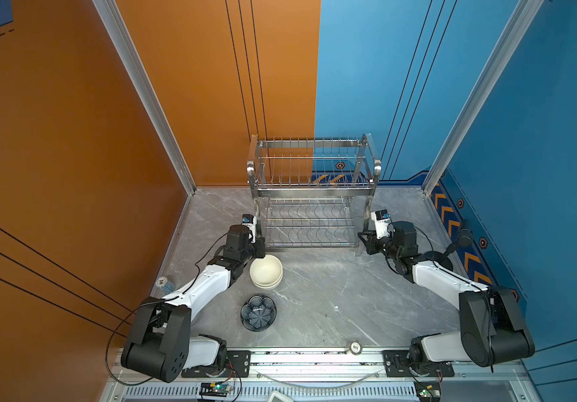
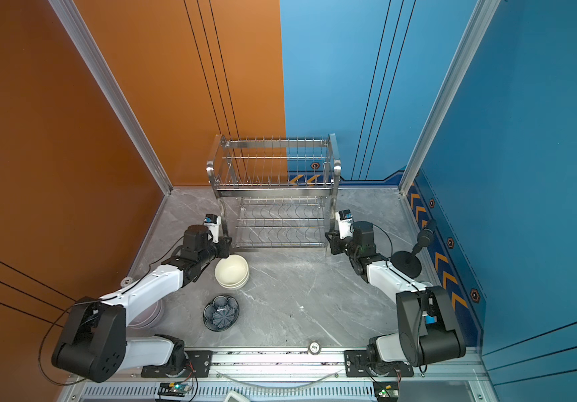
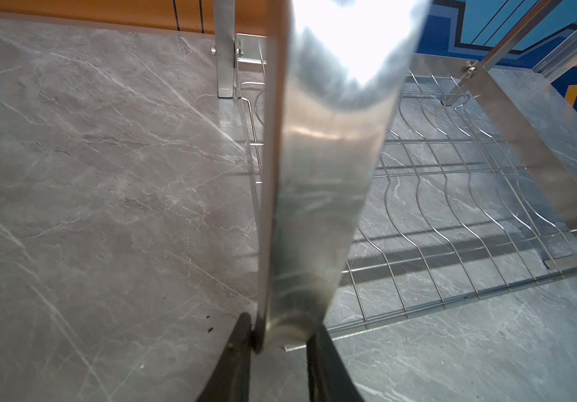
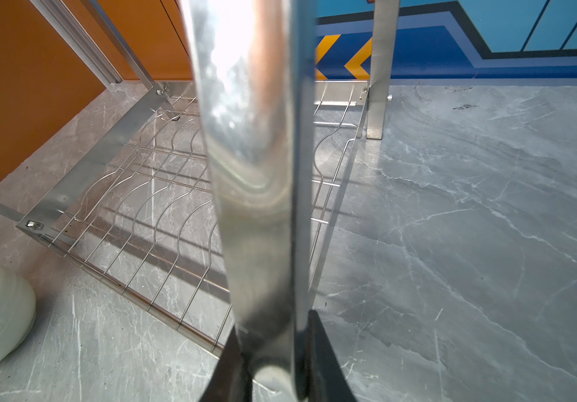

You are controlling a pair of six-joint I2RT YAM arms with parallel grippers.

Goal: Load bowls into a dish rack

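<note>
A two-tier steel dish rack (image 1: pixel 313 191) stands at the back, both tiers empty. My left gripper is shut on its left front upright (image 3: pixel 321 167); my right gripper is shut on the right front upright (image 4: pixel 251 167). Just in front of the rack's left side sits a stack of cream bowls (image 1: pixel 265 268), partly seen in the right wrist view. A dark petal-patterned bowl or dish (image 1: pixel 258 312) lies nearer the front edge.
A black pan-like object (image 2: pixel 405 264) lies by the right wall, behind the right arm. Pale pink dishes (image 2: pixel 147 315) are partly hidden under the left arm. The centre front of the worktop is clear.
</note>
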